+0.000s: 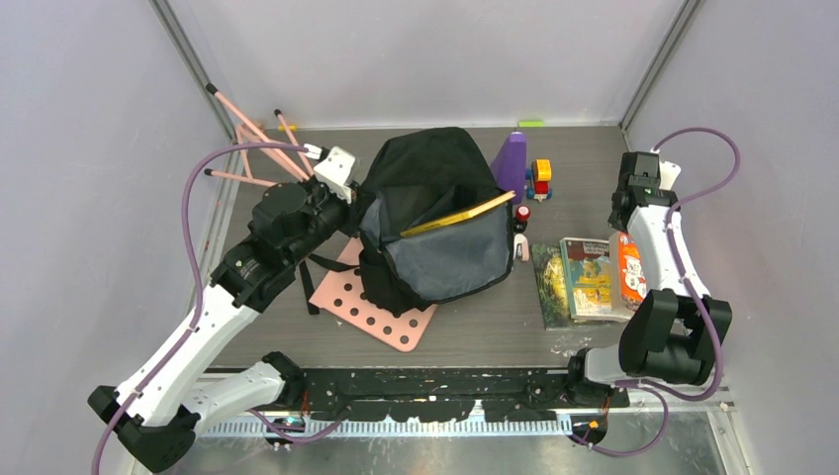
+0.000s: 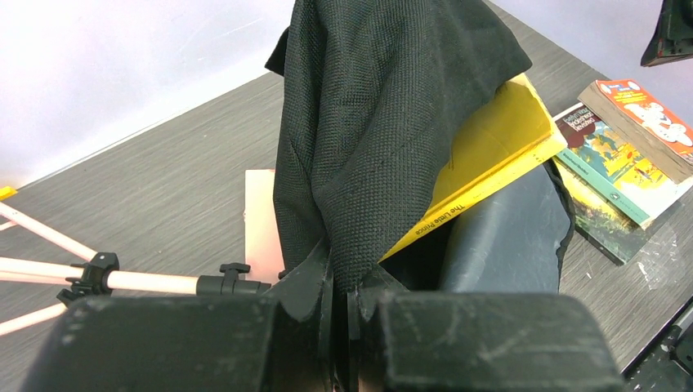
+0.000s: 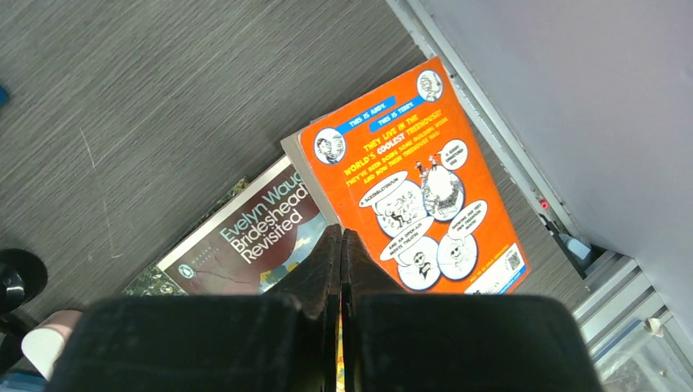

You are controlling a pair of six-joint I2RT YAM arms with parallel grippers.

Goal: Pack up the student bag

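My left gripper is shut on the black bag [image 2: 368, 122], holding its fabric up at the left side. The open backpack [image 1: 425, 158] shows a grey lining and a yellow book [image 2: 490, 155], titled The Little Prince, inside. My right gripper is shut, with nothing seen between its fingers, above the books at the right: an orange book [image 3: 417, 188] lying on Brideshead Revisited [image 3: 253, 229], with a green-covered book [image 1: 549, 287] beneath.
Beside the bag stand a purple object [image 1: 511, 163], a toy vehicle [image 1: 540, 176] and small items [image 1: 522, 218]. A pink perforated board [image 1: 371, 317] lies under the bag's left side; pink rods [image 1: 257, 143] stand at back left.
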